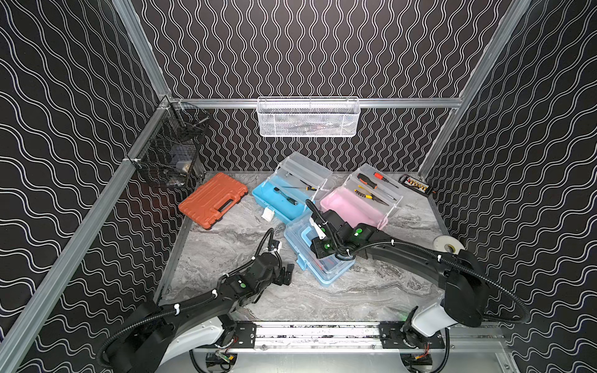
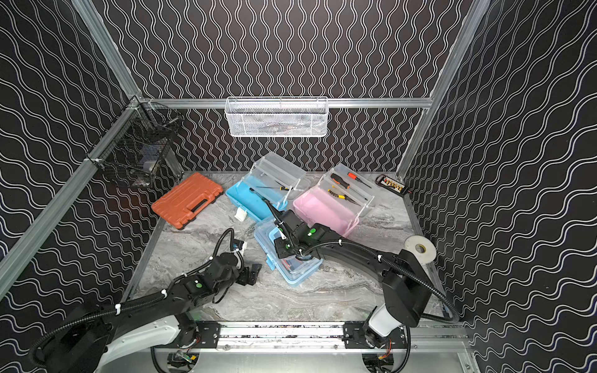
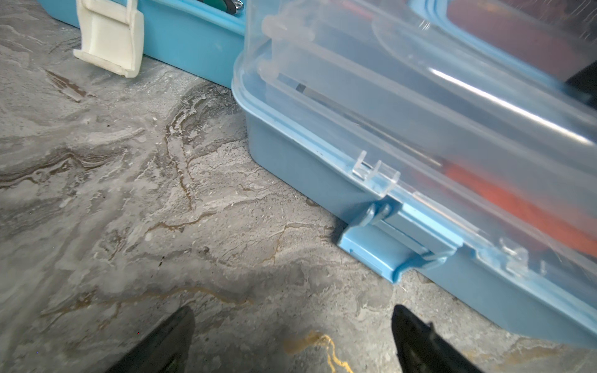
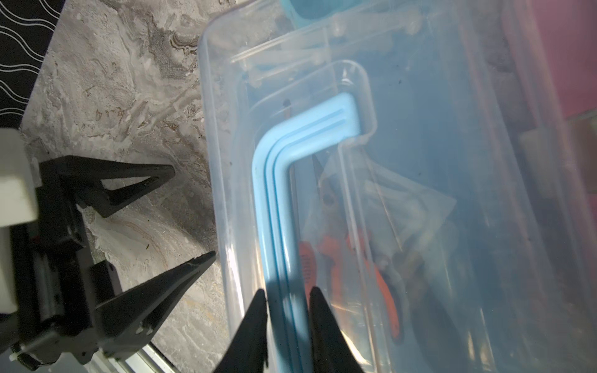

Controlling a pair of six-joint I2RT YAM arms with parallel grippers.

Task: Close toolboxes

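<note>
The front blue toolbox [image 1: 298,243] has its clear lid [image 4: 410,168] down over tools; its blue latch [image 3: 398,239] hangs outward, unfastened. My right gripper is shut on the light blue lid handle [image 4: 273,180]. Left of this box, just above the table, my left gripper is open and empty, its fingers [image 4: 140,171] apart and facing the latch side. Behind stand two toolboxes with lids tipped back: a blue one [image 2: 239,199] with tools inside and a white latch [image 3: 112,37], and a pink one [image 2: 323,214].
An orange case [image 1: 213,199] lies at the left. Several tools show at the pink box's tipped-back lid [image 1: 373,183]. A tape roll [image 2: 420,250] sits at the right, a small bit set [image 2: 391,184] at the back right. The front table strip is free.
</note>
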